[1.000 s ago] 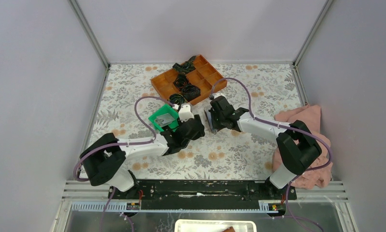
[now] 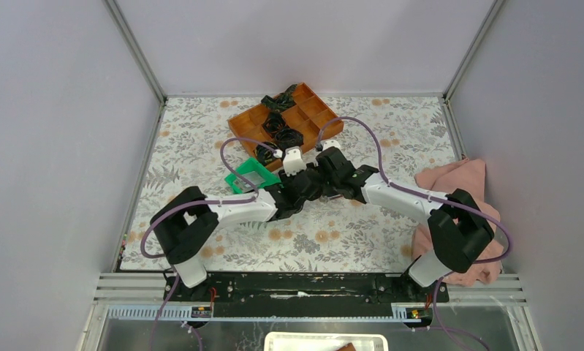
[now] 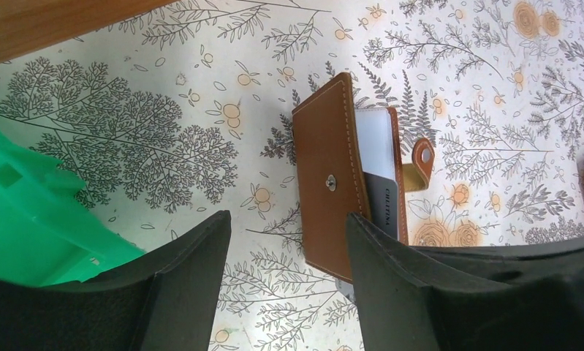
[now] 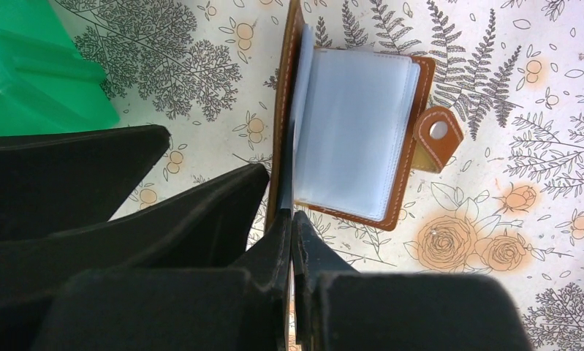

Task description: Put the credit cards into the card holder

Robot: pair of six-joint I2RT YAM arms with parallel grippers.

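The brown card holder stands open, its cover upright and its clear sleeves (image 4: 354, 131) lying beside it in the right wrist view. A dark credit card (image 3: 382, 201), lettering showing, is partly over a white sleeve behind the cover; how deep it sits cannot be told. My right gripper is shut, with the thin card edge-on between its fingertips. My left gripper is open, the lower part of the cover appearing between its fingers. From above, both grippers hide the holder.
A green tray (image 2: 253, 174) is close on the left, with a brown divided box (image 2: 314, 117) holding dark cable coils behind it. Pink cloth (image 2: 468, 183) lies at the right. The front of the patterned table is clear.
My left gripper has moved right, away from the green tray and up against the holder beside my right gripper. The right arm has moved only slightly.
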